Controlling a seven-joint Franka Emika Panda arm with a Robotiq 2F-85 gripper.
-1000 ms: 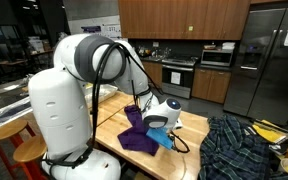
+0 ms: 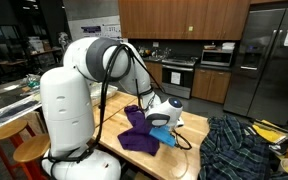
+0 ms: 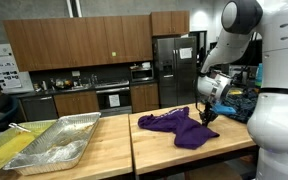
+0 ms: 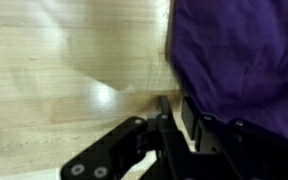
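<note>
A dark purple cloth (image 3: 189, 125) lies crumpled and spread over the wooden table (image 3: 154, 155). Its edge runs down the right side of the wrist view, where the cloth (image 4: 234, 60) borders bare wood. My gripper is low over the tabletop at this edge, its fingers a narrow gap apart. Beside the right fingertip is the cloth's edge; whether any fabric sits between the fingers is unclear. From the side, the white arm's gripper (image 2: 162, 135) reaches down at the cloth's right side, its fingertips too small to make out.
A dark, rumpled covering (image 2: 234, 145) takes up the right of exterior view 1. Stools (image 2: 29, 148) stand left of the table. Foil trays (image 3: 59, 140) rest on the left in exterior view 2. Bare tabletop lies around the cloth.
The upper part of the arm has shifted slightly in exterior view 1. My gripper stays near the same spot by the cloth, and the cloth shows no clear movement.
</note>
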